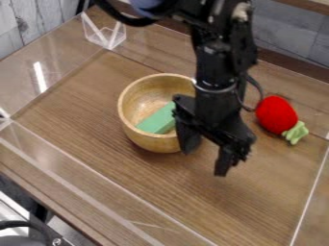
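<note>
My black gripper (207, 144) hangs above the wooden table (115, 197) at the right side of a wooden bowl, its fingers spread open. The bowl (133, 96) holds a green block (157, 119), partly behind the arm. I cannot tell whether the left fingertip touches the bowl's rim.
A red object (275, 113) with a pale green top (293, 132) lies at the right. A small clear item (110, 34) is at the upper left. The front and left of the table are clear.
</note>
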